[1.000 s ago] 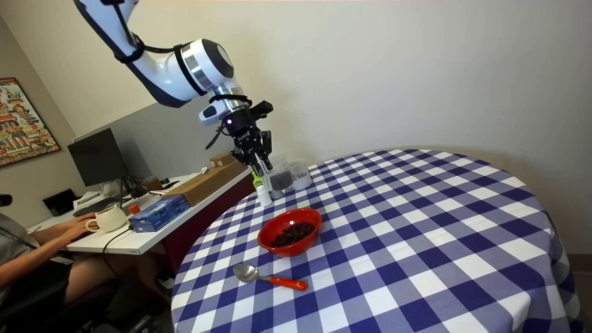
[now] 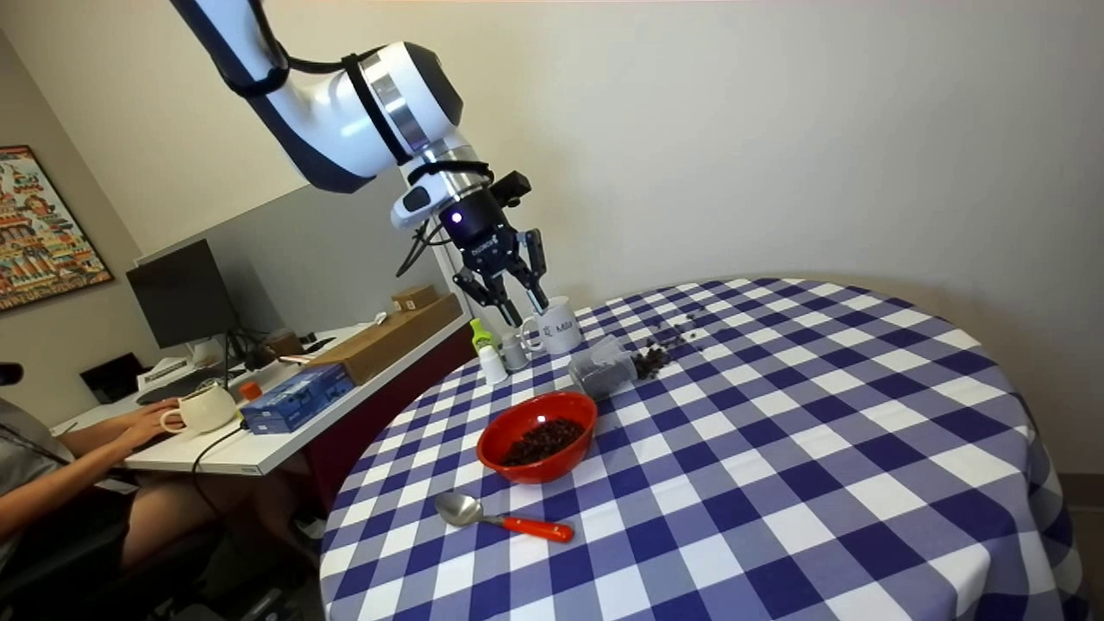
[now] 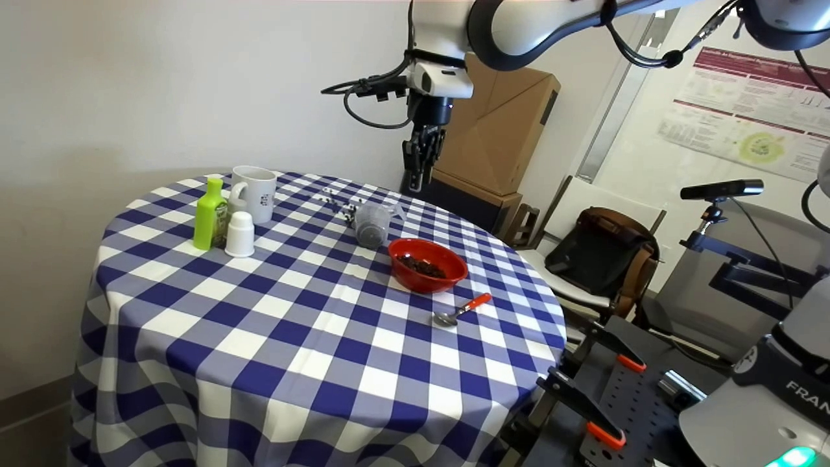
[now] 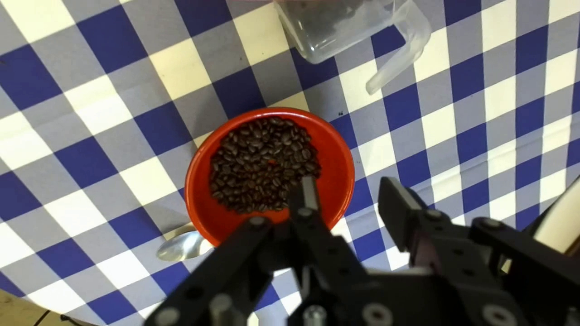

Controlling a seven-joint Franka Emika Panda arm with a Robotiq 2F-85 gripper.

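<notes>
My gripper hangs in the air above the table, its fingers apart with nothing between them. In the wrist view the fingertips stand over the near side of a red bowl, which holds dark coffee beans. A clear plastic pitcher lies on its side behind the bowl, some dark content still inside. Its handle shows near the top of the wrist view. Beans lie spilled on the cloth at the pitcher's mouth.
A spoon with an orange handle lies in front of the bowl. At the back stand a white mug, a green bottle and a white shaker. Much of the checkered table is free.
The pitcher stood upright at the gripper's fingers; now it lies tipped over behind the bowl with beans spilled out. My gripper has opened and moved up and to the right in exterior view 1.
</notes>
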